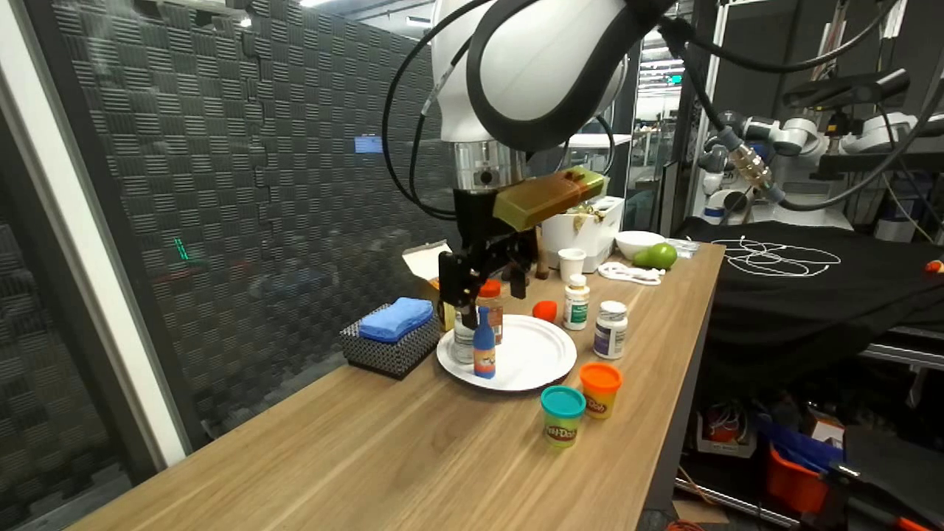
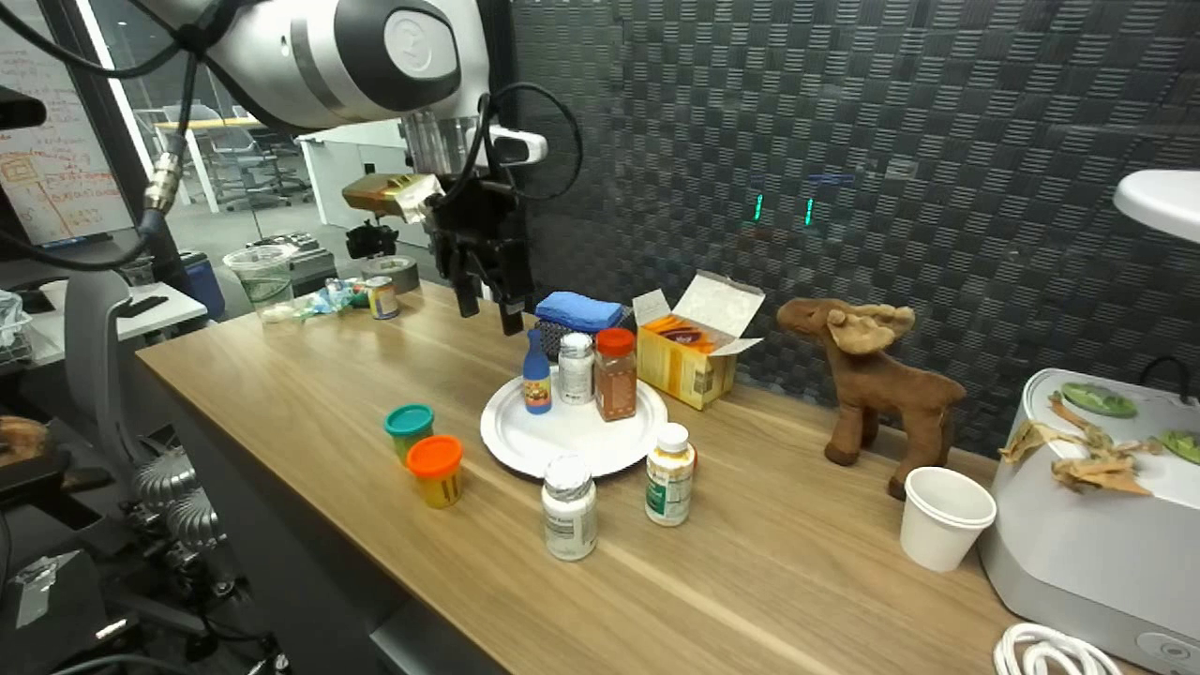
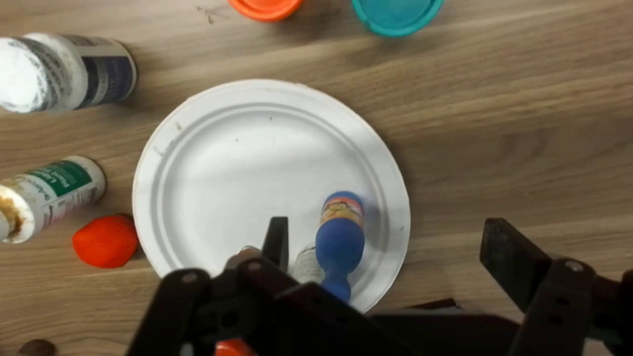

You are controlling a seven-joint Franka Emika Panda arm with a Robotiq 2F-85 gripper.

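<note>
My gripper [image 2: 489, 313] hangs open above the left part of the white plate [image 2: 517, 448], apart from the objects there, with nothing between its fingers. Upright on the plate stand a blue bottle [image 2: 537, 377], a white bottle [image 2: 576, 371] and a red-lidded spice jar [image 2: 615, 382], close together. In the wrist view the blue bottle [image 3: 341, 237] shows between the two fingers, nearer the left one. The gripper's dark body covers most of the white bottle [image 3: 307, 265] and the jar there.
Green-lidded [image 1: 563, 416] and orange-lidded [image 1: 601, 391] tubs and two supplement bottles, white-and-green [image 1: 576, 302] and white-and-purple [image 1: 611, 330], surround the plate. A blue cloth [image 1: 395, 319] on a mesh box, an open yellow box [image 2: 688, 343] and a plush moose [image 2: 889, 388] line the back. The near tabletop is clear.
</note>
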